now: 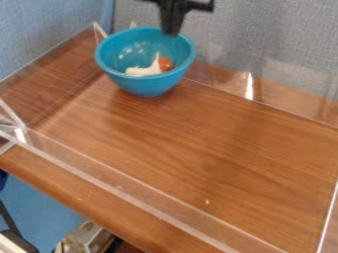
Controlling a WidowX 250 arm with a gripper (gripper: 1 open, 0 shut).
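A blue bowl stands at the back left of the wooden table, holding a pale object and an orange-red one. My dark gripper hangs blurred above the bowl at the top edge of the view, partly out of frame; nothing shows hanging from it, and I cannot tell how its fingers stand.
The wooden tabletop is clear across the middle and right. Transparent rims run along its edges, with grey padded walls behind and to the left. Metal fittings sit below the front left edge.
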